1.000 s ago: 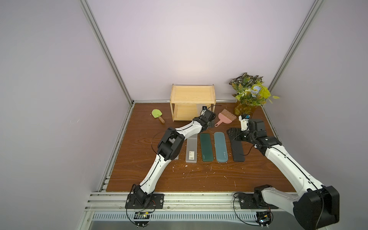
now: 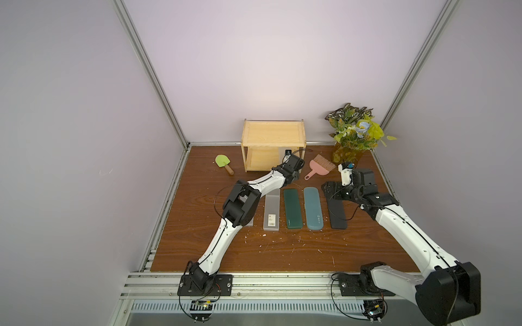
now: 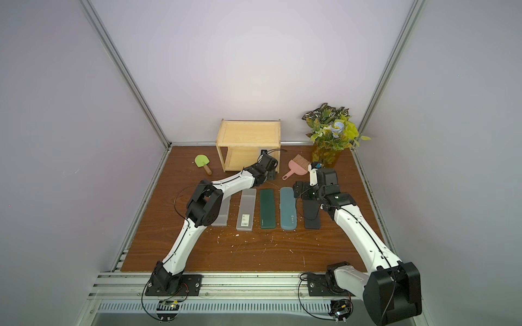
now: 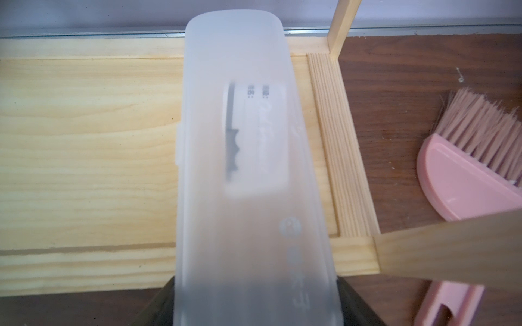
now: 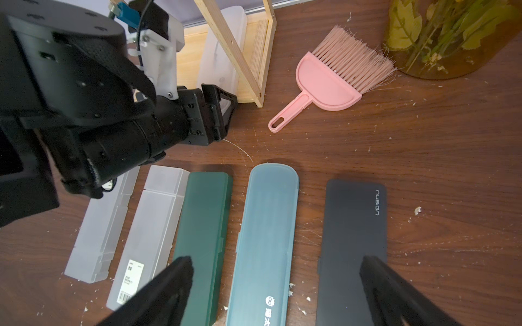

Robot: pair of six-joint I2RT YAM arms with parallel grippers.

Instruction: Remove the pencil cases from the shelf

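Observation:
In the left wrist view a translucent white pencil case [image 4: 247,163] lies over the lower board of the wooden shelf [image 4: 87,152], near its right post. My left gripper is shut on the near end of this case, one finger at each side. On the table before the shelf lie a black case [image 5: 350,233], a blue case [image 5: 269,233], a dark green case [image 5: 204,233], a grey-white case with a label [image 5: 149,233] and another pale case [image 5: 103,233]. Above the black case my right gripper hovers open, nothing held.
A pink brush [image 5: 331,81] lies just right of the shelf, with a flower vase [image 2: 348,154] behind it. To the left is a green toy shovel [image 2: 223,162]. The front strip of table [image 2: 288,255] is free apart from small crumbs.
My left gripper has shifted very slightly at the shelf's front. The right arm and the cases on the table look the same.

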